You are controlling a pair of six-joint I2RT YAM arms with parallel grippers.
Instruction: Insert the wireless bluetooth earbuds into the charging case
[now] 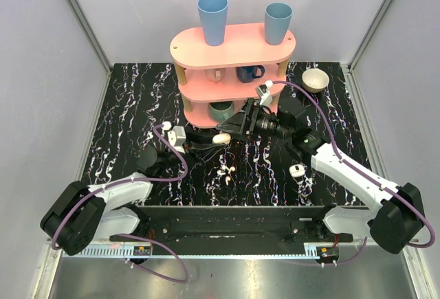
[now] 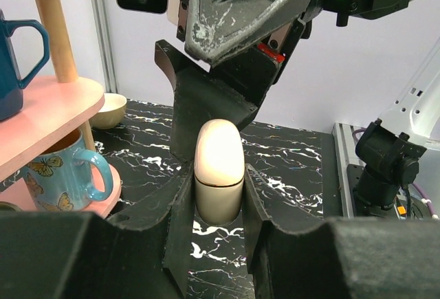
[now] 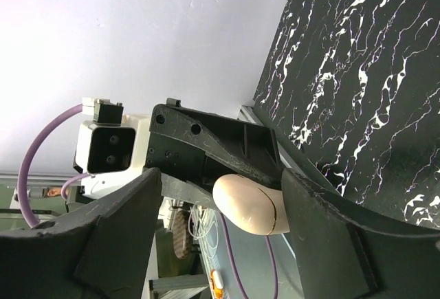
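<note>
A glossy white, rounded charging case [image 2: 219,154] with a thin dark seam stands upright, lid closed, between the fingertips of my left gripper, which is shut on it. In the top view the case [image 1: 221,138] is held above the middle of the table. My right gripper is part open around the upper part of the case. In the right wrist view the case [image 3: 242,201] lies close to the right-hand finger [image 3: 323,227], with a gap to the left-hand one. Small white-and-gold pieces, likely the earbuds [image 1: 227,173], lie on the dark table below.
Behind the grippers stands a pink shelf [image 1: 234,53] with mugs and blue cups. A small white box [image 1: 297,170] lies right of centre, partly beside the right arm. A cream bowl [image 1: 315,80] is at the back right. The table's left side is largely clear.
</note>
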